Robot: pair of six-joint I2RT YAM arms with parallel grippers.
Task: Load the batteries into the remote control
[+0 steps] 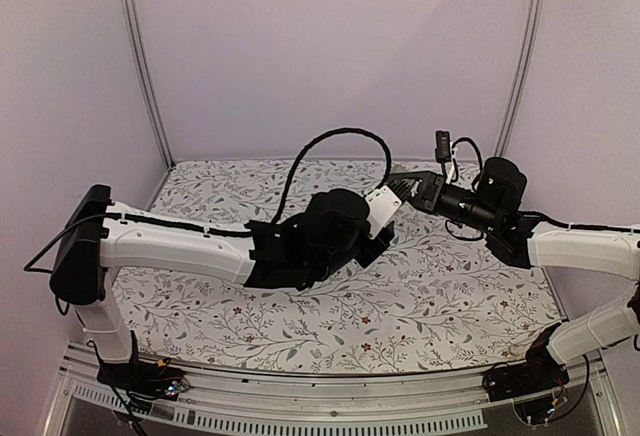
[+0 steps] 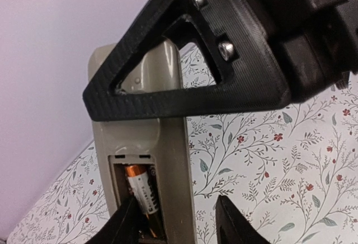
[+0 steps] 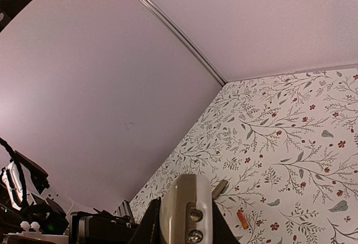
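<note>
In the left wrist view the remote control [image 2: 173, 188] stands upright, held by my right gripper, whose black finger frame crosses its upper part. An orange and black battery [image 2: 142, 191] sits in its open compartment. My left gripper is low at the remote, fingers apart, one at the compartment beside the battery, the other right of the remote. In the right wrist view the remote's end shows between the shut fingers. In the top view both grippers meet right of centre.
On the floral table in the right wrist view lie an orange battery [image 3: 241, 219] and a thin grey piece [image 3: 220, 188], probably the cover. Pink-white walls bound the table. The table's front is clear in the top view.
</note>
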